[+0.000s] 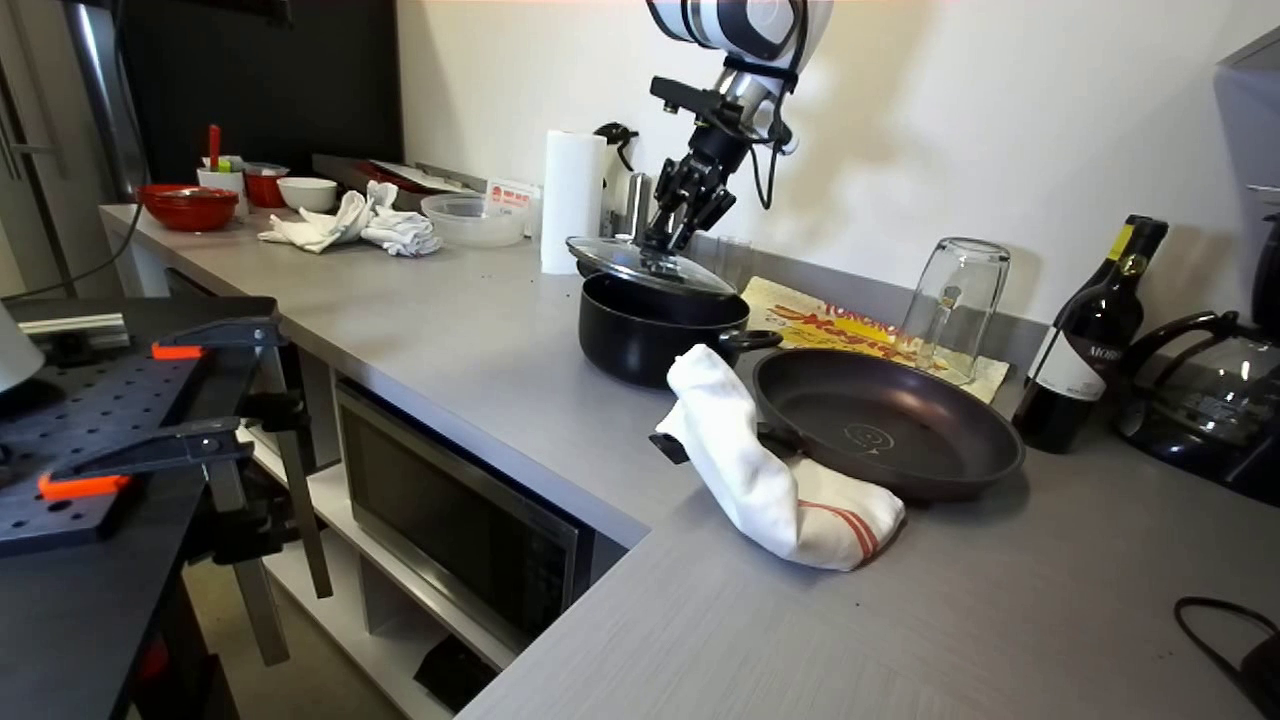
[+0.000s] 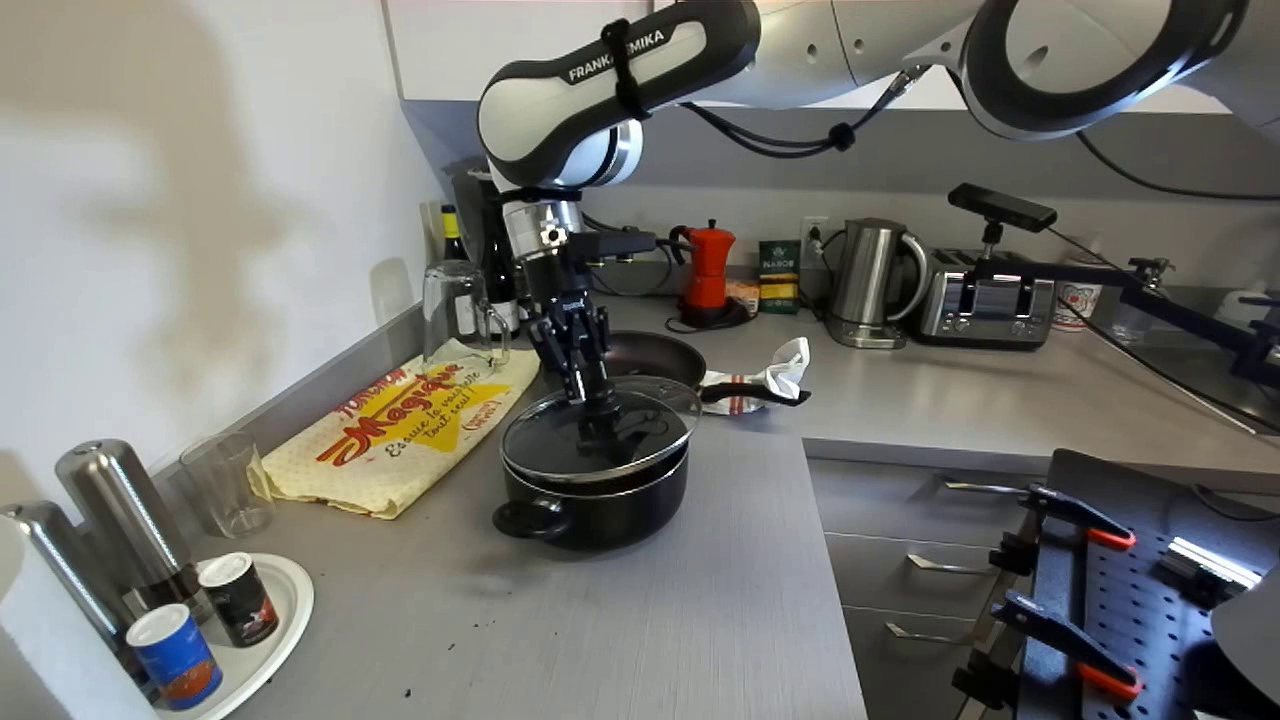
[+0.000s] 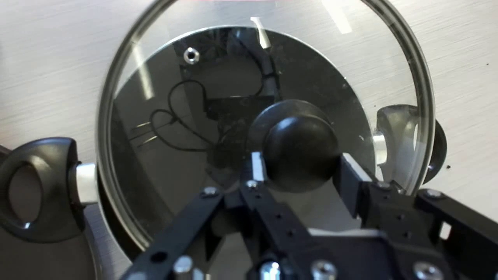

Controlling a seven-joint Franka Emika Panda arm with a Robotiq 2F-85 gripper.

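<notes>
A glass lid with a dark rim and round black knob hangs just above the black pot. My gripper is shut on that knob, one finger on each side. In exterior view 1 the lid slants, and a gap shows between it and the pot. Seen from the wrist, the lid sits off-centre over the pot, whose two side handles stick out left and right. How the far rims stand to each other is hidden.
A frying pan with a white cloth beside its handle stands close to the pot. Behind are a yellow packet, an upturned glass mug and a paper towel roll. The counter front is clear.
</notes>
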